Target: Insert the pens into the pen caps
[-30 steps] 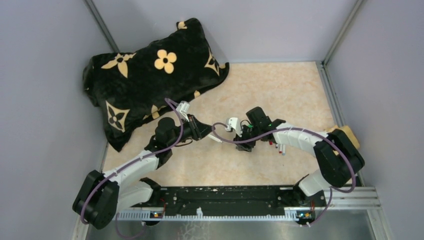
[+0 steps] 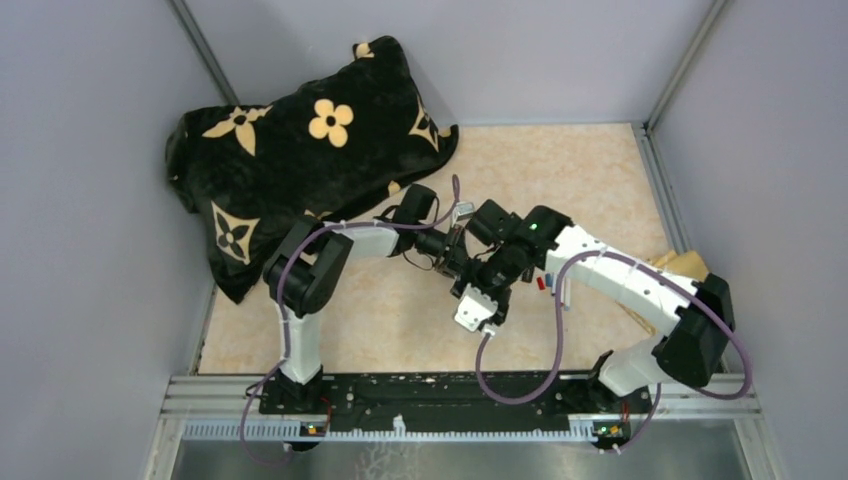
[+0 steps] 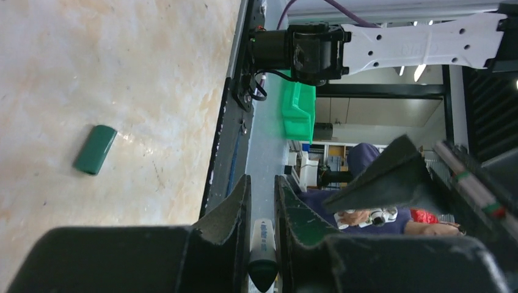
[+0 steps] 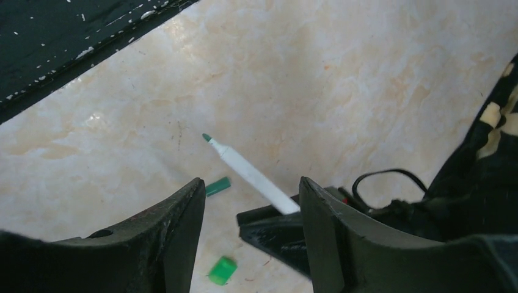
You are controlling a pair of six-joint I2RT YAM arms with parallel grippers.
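Observation:
My left gripper holds a white pen (image 4: 250,174) with a green tip between its fingers. In the right wrist view the pen points up-left from that gripper, over the table. A green cap lies on the table, seen also beside the pen in the right wrist view. My right gripper stands open above the left gripper, nothing between its fingertips. In the top view both grippers meet near the middle, largely hidden by the arms.
A black patterned blanket (image 2: 300,160) covers the back left of the table. Several coloured pens and pieces lie right of the grippers, beside a yellow cloth (image 2: 685,270). A small bright green piece (image 4: 223,268) lies low in the right wrist view. The front-left table is clear.
My left gripper has moved right and toward the middle with the pen. My right arm has shifted, its gripper now close over the left one.

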